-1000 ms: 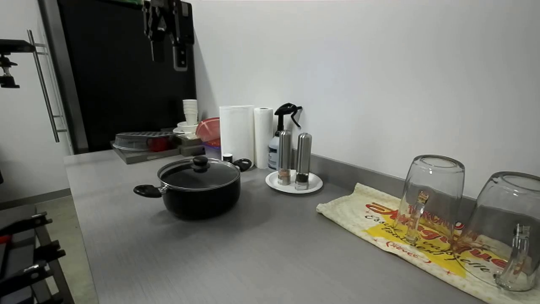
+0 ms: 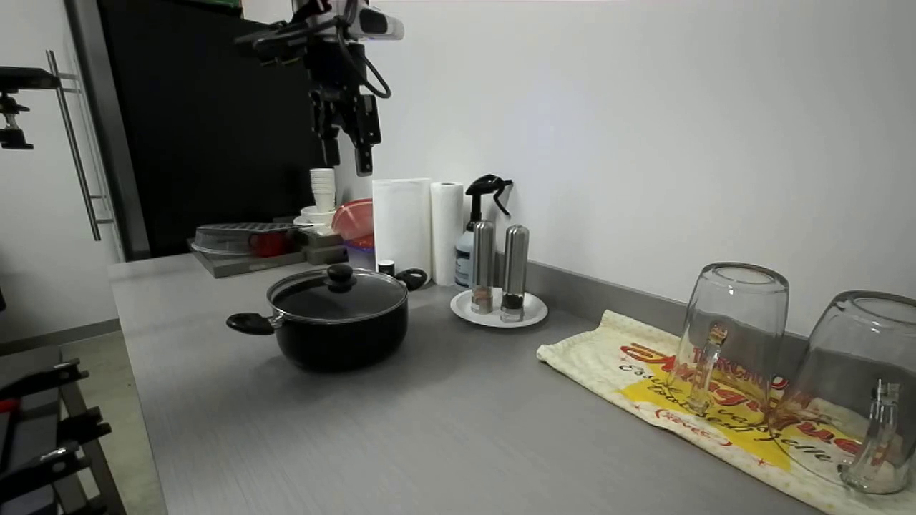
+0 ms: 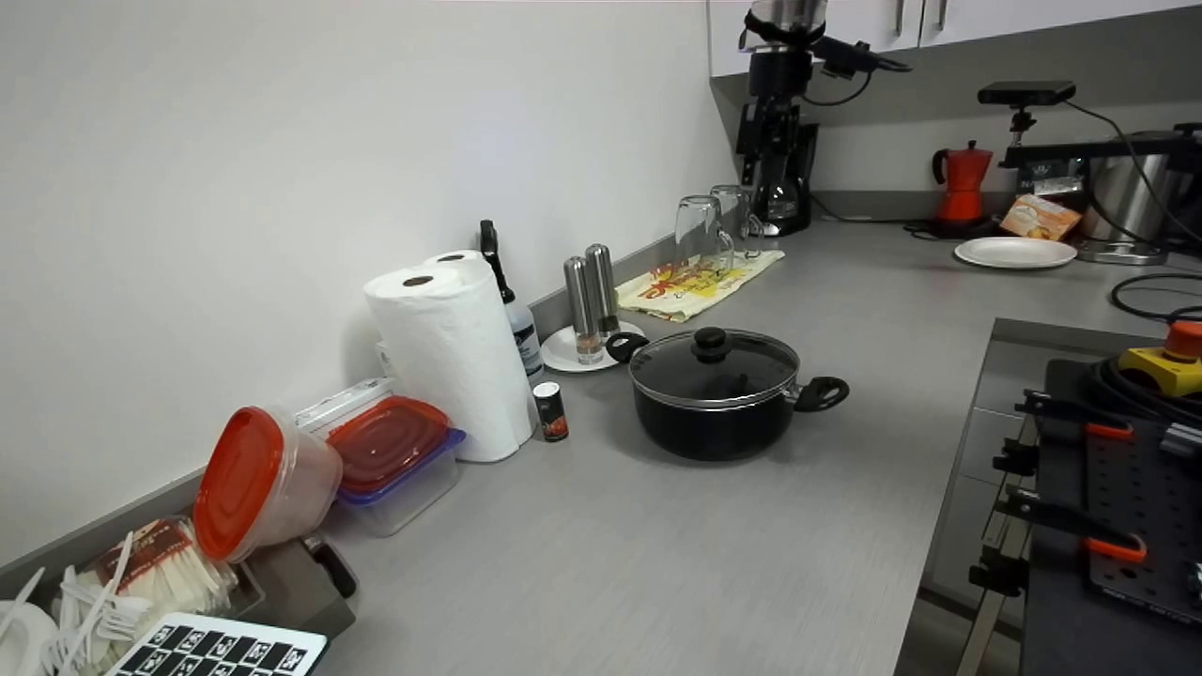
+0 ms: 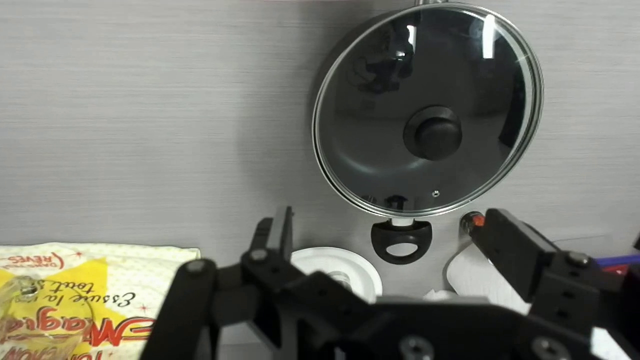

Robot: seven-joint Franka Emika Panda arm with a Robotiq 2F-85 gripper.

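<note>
A black pot (image 2: 343, 342) stands on the grey counter, covered by a glass lid (image 3: 676, 366) with a round black knob (image 4: 438, 137). My gripper (image 2: 348, 167) hangs high above the counter, fingers pointing down and spread apart. Nothing is between them. In the wrist view, the pot lies beyond the fingertips, its near handle (image 4: 424, 246) showing between the two fingers. From the second exterior view the gripper (image 3: 778, 186) appears well above and behind the pot, in front of the far wall.
Two mills (image 2: 514, 270) stand on a white plate (image 2: 536, 314) near the wall, close to paper towels (image 3: 451, 361) and a spray bottle (image 2: 464, 257). Upturned glass mugs (image 2: 730, 335) rest on a printed cloth (image 2: 592, 352). The counter's front stretch is clear.
My gripper has come lower and shifted right in the first exterior view, with more of the arm now showing. The pot and the other objects have stayed in place.
</note>
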